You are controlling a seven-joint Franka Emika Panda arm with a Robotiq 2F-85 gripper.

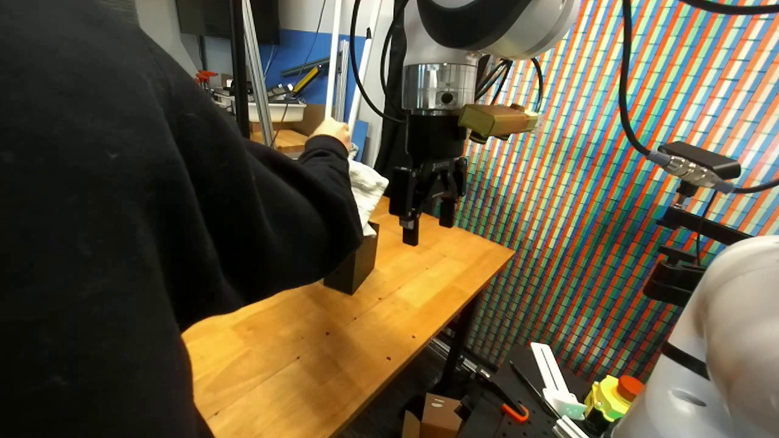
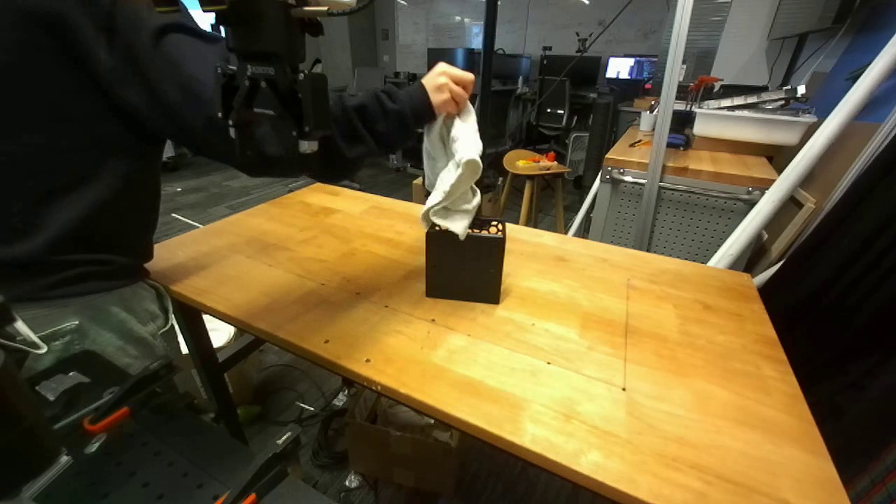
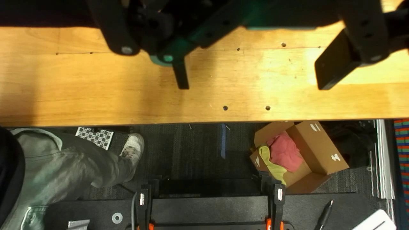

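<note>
My gripper hangs above the wooden table, its fingers spread well apart and nothing between them. In the wrist view one black finger is at left and the other at far right, with bare wood below. A black box with a honeycomb-patterned wall stands upright on the table. From a person's hand hangs a white cloth, its lower end at the box's open top. Whether part of the cloth is inside the box cannot be seen. The gripper is apart from both.
A person in a black sweatshirt leans over the table, an arm close to my gripper in exterior view 1. The table's right part is clear. Below its edge, a cardboard box holds pink and yellow cloths.
</note>
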